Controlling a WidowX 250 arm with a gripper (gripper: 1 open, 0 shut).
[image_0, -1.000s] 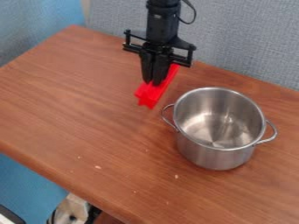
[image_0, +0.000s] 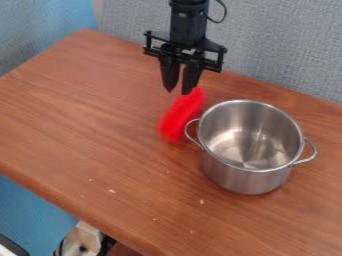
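Note:
A red elongated object (image_0: 183, 114) lies on the wooden table just left of a steel pot, running diagonally away from the viewer. My black gripper (image_0: 181, 78) hangs above and behind it at the top centre, its two fingers apart with nothing visible between them. The two-handled steel pot (image_0: 250, 175) stands on the right half of the table and looks empty.
The wooden table (image_0: 80, 115) is clear on the left. A grey textured wall (image_0: 281, 45) rises behind it, and a blue area lies beyond its left edges.
My gripper has let the red object drop and its fingers have parted. The red object lies a little lower in view, now uncovered.

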